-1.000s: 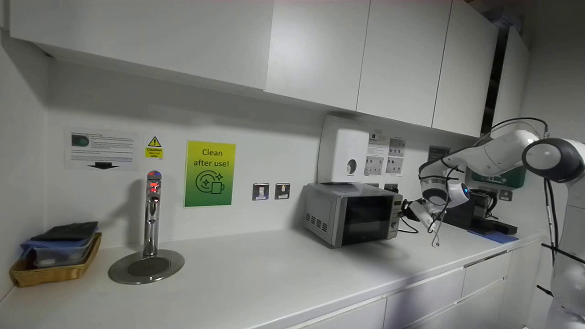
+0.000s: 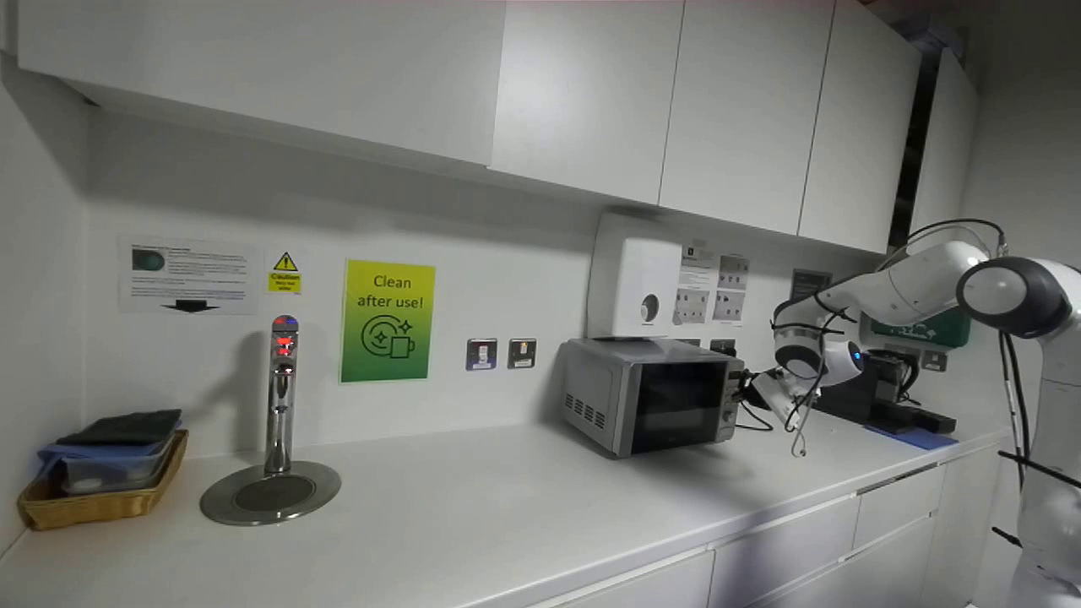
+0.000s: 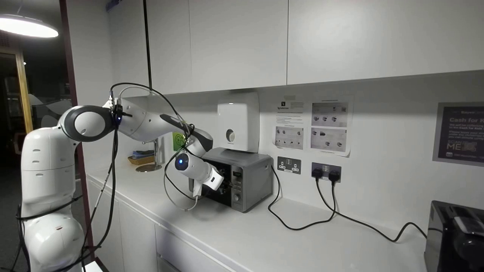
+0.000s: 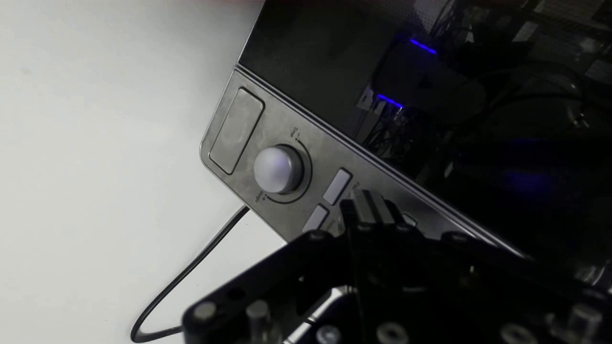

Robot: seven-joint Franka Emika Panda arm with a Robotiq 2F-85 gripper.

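A silver microwave [image 2: 681,404] with a dark glass door stands on the counter, its door shut. Its control panel [image 4: 232,129] fills the middle of the wrist view, with a round knob [image 4: 278,169] and several pale buttons, two of them clear of the fingers: an upper button [image 4: 337,187] and a lower button [image 4: 315,218]. My gripper is shut, its fingertips together in front of the panel beside these buttons. Nothing shows between them. Whether the tips touch the panel I cannot tell, and the fingers hide the part of it behind them.
A paper towel dispenser [image 3: 238,121] hangs just above the microwave. Black cables [image 3: 299,228] run along the counter on its right towards a dark appliance [image 3: 456,235]. The counter [image 2: 446,527] between the tap [image 2: 279,405] and the microwave is clear.
My arm has shifted slightly left in exterior view 1, bringing the gripper a little closer to the microwave's panel. The microwave has not moved.
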